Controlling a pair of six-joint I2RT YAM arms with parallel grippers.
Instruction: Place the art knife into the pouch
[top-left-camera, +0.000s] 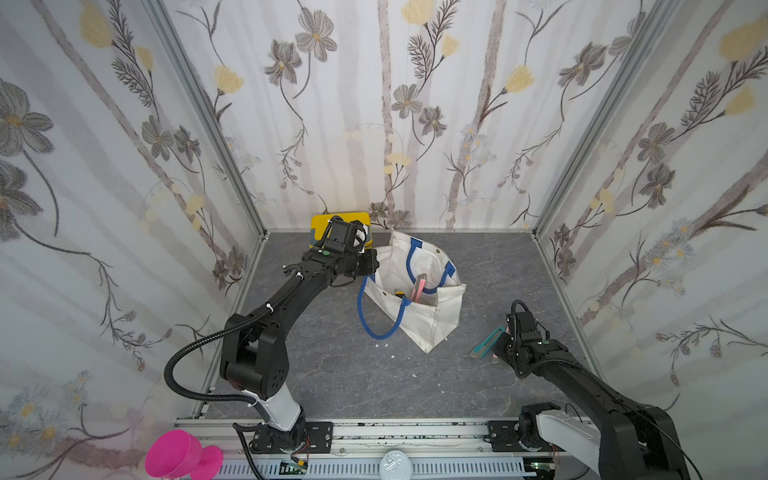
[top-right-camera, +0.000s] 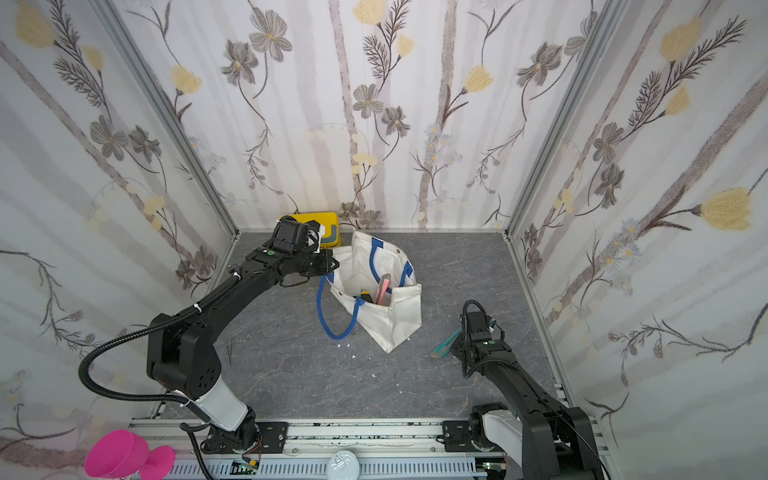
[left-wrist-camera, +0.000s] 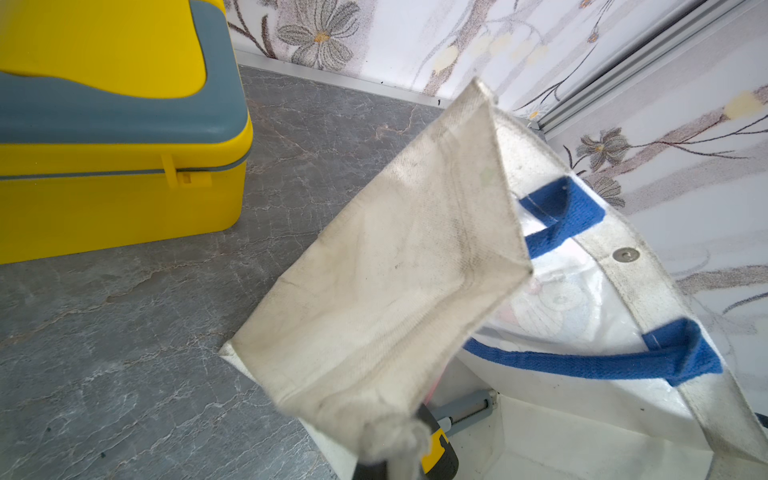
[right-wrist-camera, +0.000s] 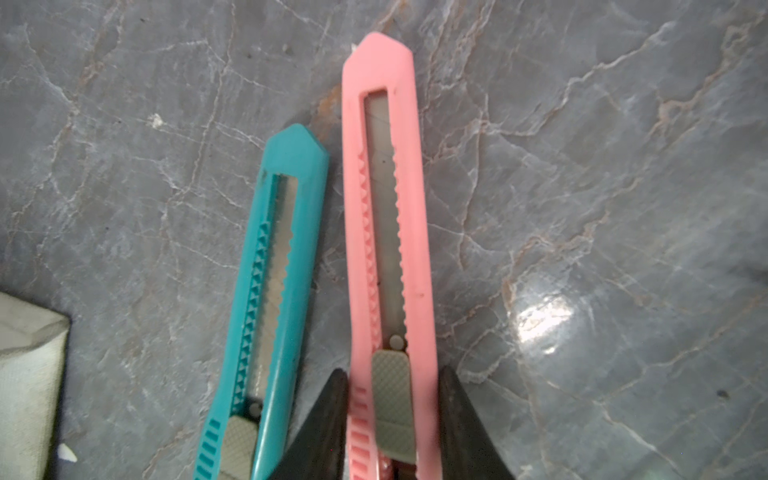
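The pouch, a white cloth bag (top-left-camera: 445, 324) with blue handles, stands open mid-table. My left gripper (top-left-camera: 373, 262) is shut on its left rim; in the left wrist view the bag's side panel (left-wrist-camera: 400, 264) is drawn up to a blurred pinch at the bottom edge. A pink art knife (right-wrist-camera: 424, 264) lies on the table, its slider end between the fingers of my right gripper. These stand part open, very close to its two sides; whether both touch cannot be told. Left of it lies a teal art knife (right-wrist-camera: 300, 264).
Inside the bag are a pink-and-grey item (top-left-camera: 419, 288) and a black-and-yellow item (left-wrist-camera: 436, 456). Behind my left arm stands a yellow box (left-wrist-camera: 120, 200) with a grey-trimmed lid. Grey table (top-left-camera: 400, 392) is clear in front of the bag, save small white scraps.
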